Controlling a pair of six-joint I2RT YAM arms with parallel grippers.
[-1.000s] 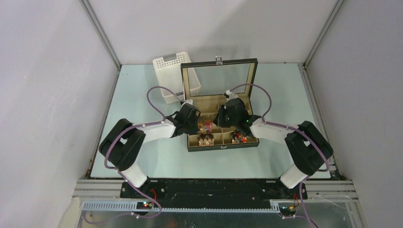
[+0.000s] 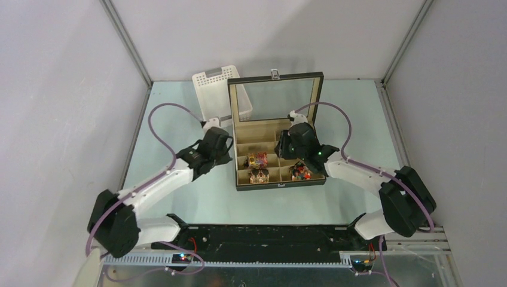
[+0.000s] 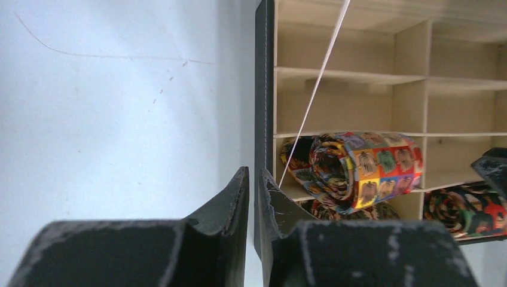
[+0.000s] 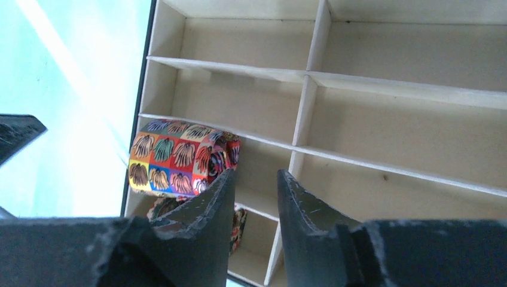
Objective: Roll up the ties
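Observation:
A compartment box [image 2: 257,186] with raised glass lid holds several rolled patterned ties [image 3: 369,170] in its lower compartments. In the left wrist view a roll sits in a left-column compartment, another below it, a third [image 3: 463,209] at lower right. My left gripper is over the box's left edge, fingertips close together with a narrow gap, nothing visible between them. My right gripper hangs over the box's compartments, fingers parted, nothing seen between them. The upper compartments in view are empty.
A white plastic basket [image 2: 209,95] stands at the back, behind the box's left side. The table [image 2: 370,119] is clear to the left, right and front of the box. Walls border the sides and back.
My left arm has moved left, away from the rolled ties to the box's left edge. The right arm has shifted slightly right. The ties appear unmoved.

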